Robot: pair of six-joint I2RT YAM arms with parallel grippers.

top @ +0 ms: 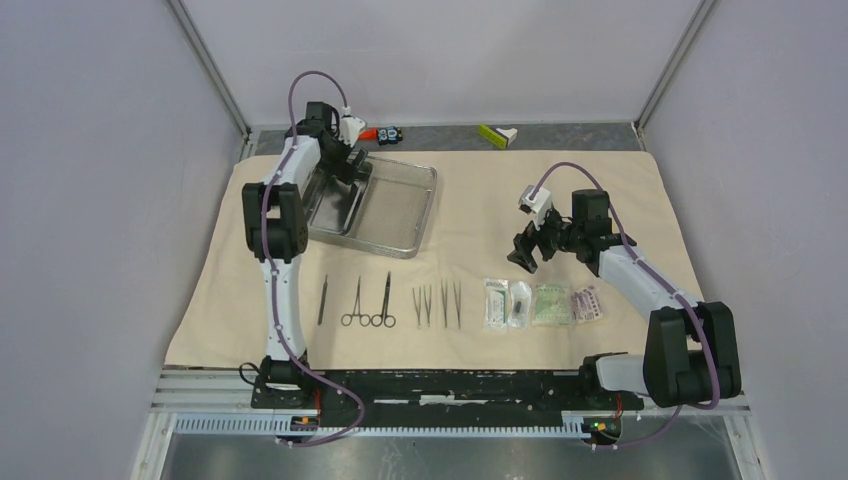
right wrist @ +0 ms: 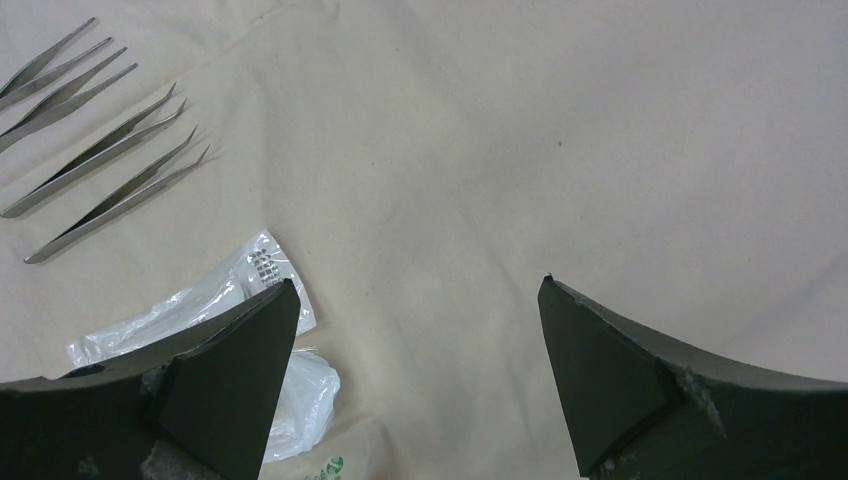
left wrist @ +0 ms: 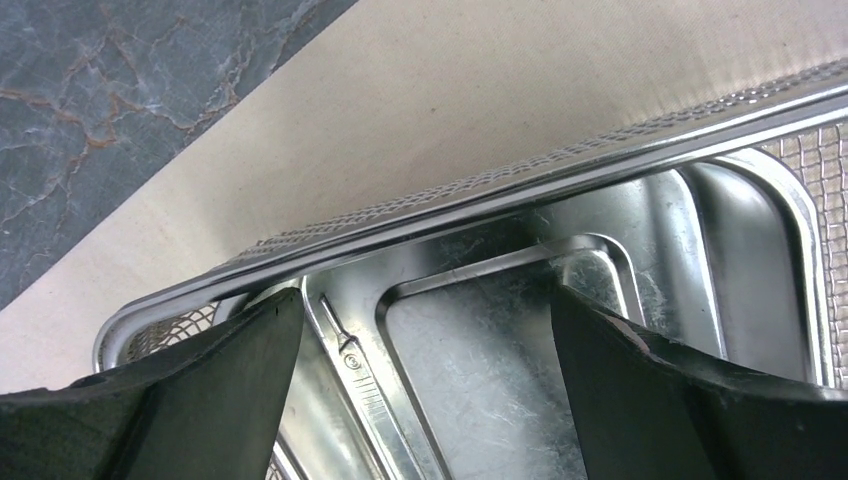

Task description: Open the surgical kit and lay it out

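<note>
My left gripper hangs open over the back of a steel tray [left wrist: 470, 370] that sits inside a wire-mesh basket [top: 420, 220]; an instrument with a slim tip [left wrist: 350, 360] lies along the tray's side between the fingers. My right gripper [top: 522, 257] is open above bare cloth. In the top view, scissor-like instruments [top: 384, 319], several tweezers [top: 445, 305] and a slim instrument [top: 323, 300] lie in a front row, with sealed packets [top: 552, 303] to their right.
The cloth [top: 650, 200] is clear at back centre and right. On the grey strip behind it lie a red and black object [top: 389, 135] and a yellow-green object [top: 493, 135].
</note>
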